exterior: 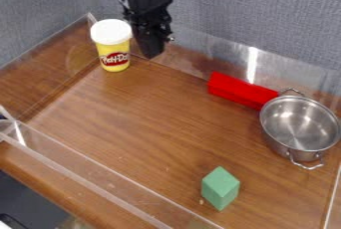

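My gripper (pixel 154 36) is a dark arm end hanging at the top, just right of and above a Play-Doh tub (pixel 115 54) with a white lid, its fingers shut with nothing visible between them. A red block (pixel 241 91) lies at the right, beside a metal pot (pixel 300 128). A green block (pixel 220 188) stands near the front right.
The wooden table (pixel 134 143) is clear through the middle and front left. Transparent walls edge it at the back and the left.
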